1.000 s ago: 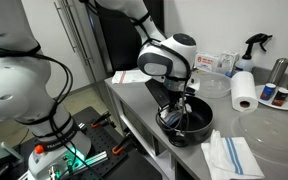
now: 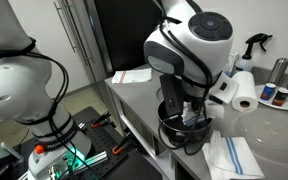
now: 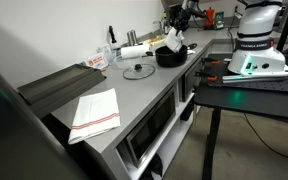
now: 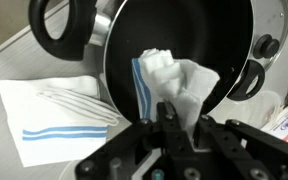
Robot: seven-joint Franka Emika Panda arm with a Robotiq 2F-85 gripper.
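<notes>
My gripper is shut on a white cloth (image 4: 174,78) with a blue stripe, which hangs from the fingers over the black pot. In the wrist view, the dark inside of the pot (image 4: 134,28) lies below the cloth. Exterior view 2 shows the white cloth (image 3: 175,41) at the mouth of the pot (image 3: 168,58). Whether its lower end touches the pot's bottom I cannot tell. In exterior view 1 my arm covers much of the pot (image 2: 171,128), and the fingertips are hard to make out.
A folded white towel with blue stripes (image 2: 234,157) lies beside the pot. Another towel (image 3: 95,114) is farther along the counter. A paper towel roll (image 2: 244,92), clear lids (image 2: 274,135) and several bottles stand close by.
In exterior view 1, my arm's wrist has grown larger and shifted right and upward, covering more of the pot. The cloth has moved right with it.
</notes>
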